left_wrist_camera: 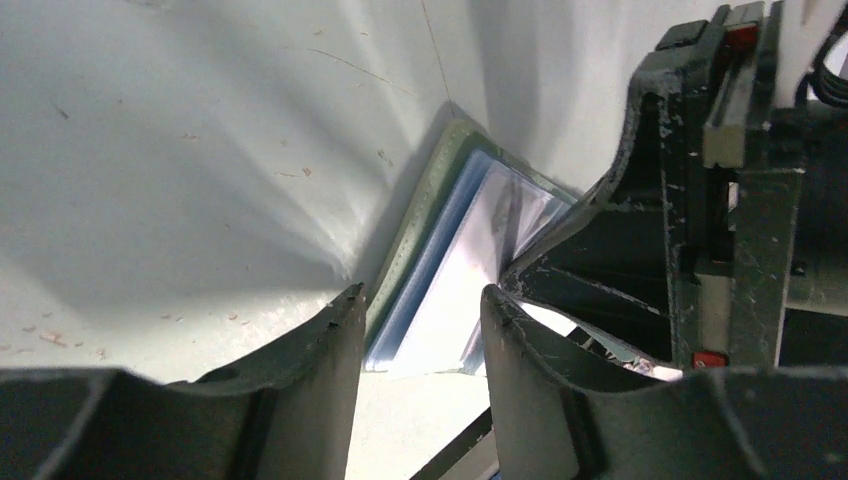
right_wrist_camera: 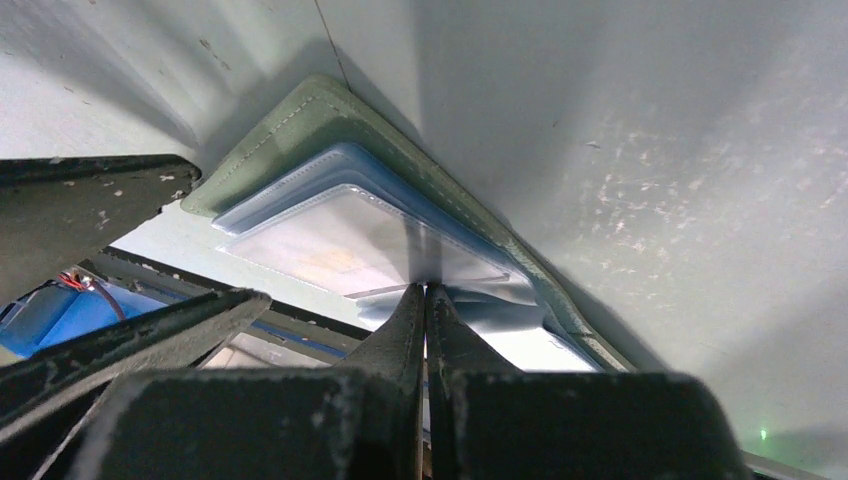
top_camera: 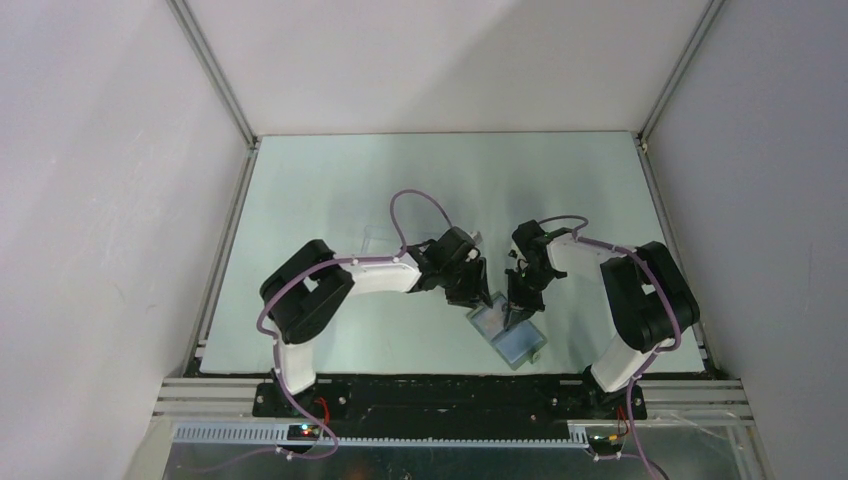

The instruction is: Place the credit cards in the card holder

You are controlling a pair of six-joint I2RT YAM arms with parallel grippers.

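Note:
The card holder [top_camera: 517, 342] lies opened flat near the front edge of the table, turned at an angle. It has a grey-green cover [right_wrist_camera: 300, 125] with blue-edged clear sleeves [right_wrist_camera: 340, 235] on top. My left gripper stands open at the holder's upper left end, which lies between and beyond its fingertips. On the sleeves, the tips of my right gripper meet at the sleeve's edge; that gripper is shut. Whether thin sleeve film is pinched there is not clear. No separate credit card can be made out; a pale, faintly orange patch shows through the sleeve.
A faint clear object [top_camera: 378, 238] sits on the table behind the left arm. The two grippers are close together over the holder. The back of the white table [top_camera: 440, 165] is free.

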